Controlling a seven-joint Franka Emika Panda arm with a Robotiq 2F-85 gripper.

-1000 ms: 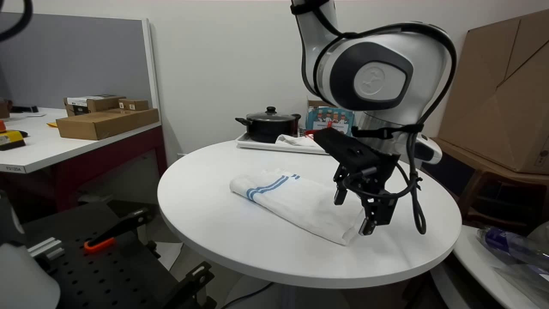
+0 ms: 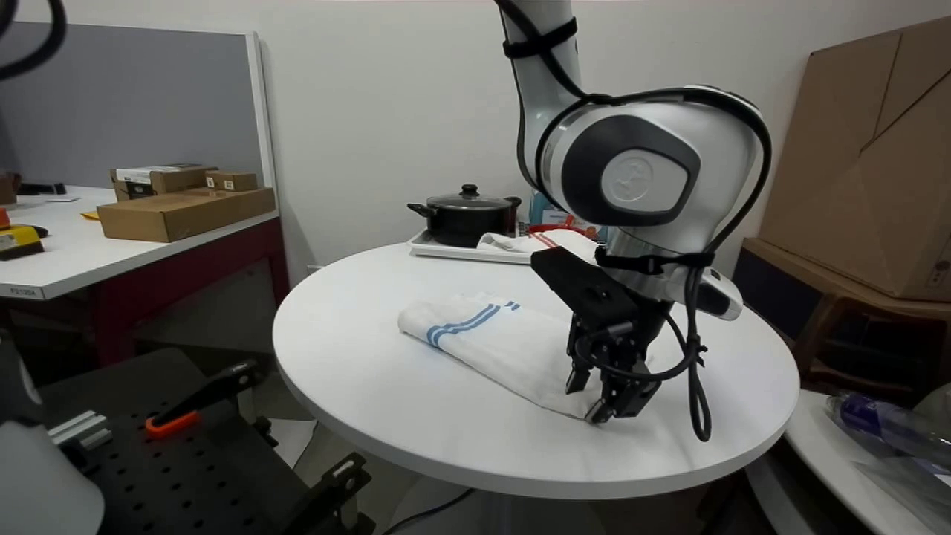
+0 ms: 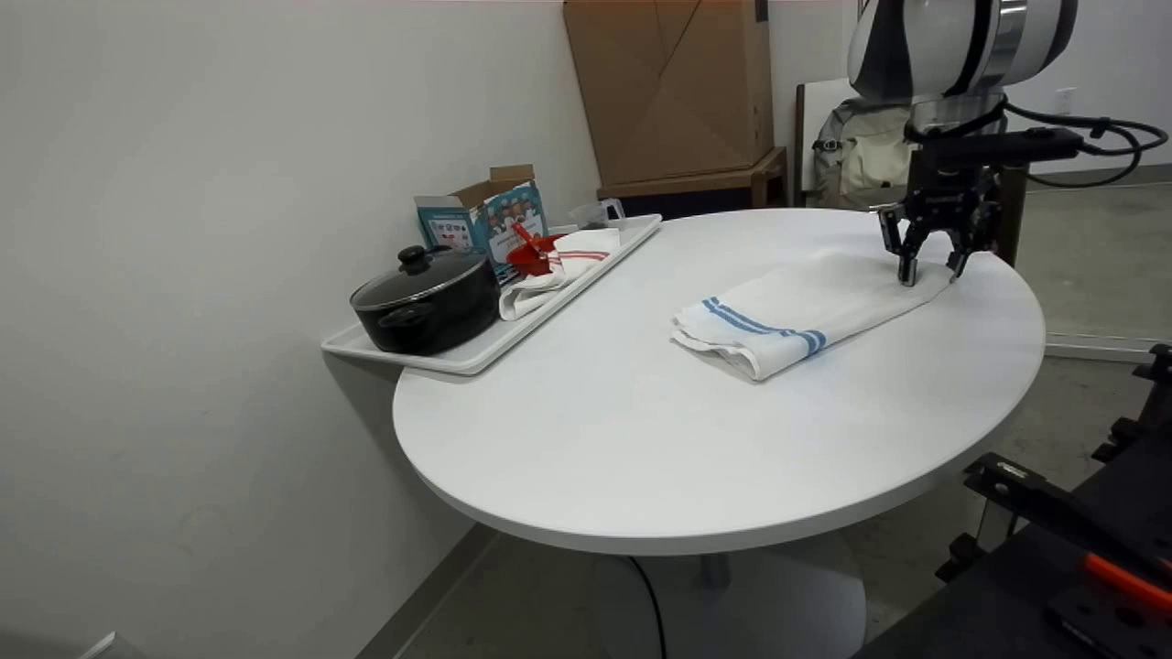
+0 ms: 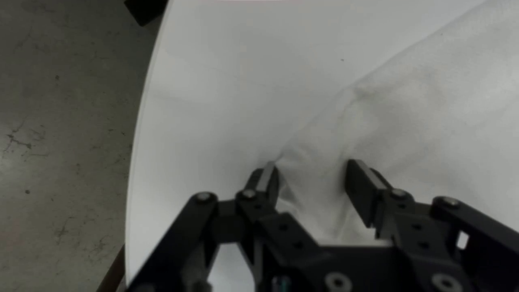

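Observation:
A white towel with blue stripes (image 2: 499,348) lies folded on the round white table (image 2: 374,392). Over its right end in exterior view 1, my gripper (image 2: 584,401) is down at cloth level, fingers pointing down and part open. In exterior view 2 the gripper (image 3: 931,275) stands at the far corner of the towel (image 3: 813,297). Seen from the wrist, a bunched strip of towel (image 4: 316,190) lies between the separated fingertips of the gripper; the left finger is at the cloth's edge, the right one over the cloth. Whether the pads press on the cloth is unclear.
At the table's back, a white tray (image 3: 494,350) carries a black lidded pot (image 3: 428,302), a red-striped cloth (image 3: 577,254), a red item (image 3: 530,258) and a blue box (image 3: 483,225). Bare tabletop surrounds the towel. The table edge is close to the gripper.
My gripper has come down and moved left in exterior view 1, from above the towel's right end onto it. Its fingers are closer together. The towel's striped end has not moved.

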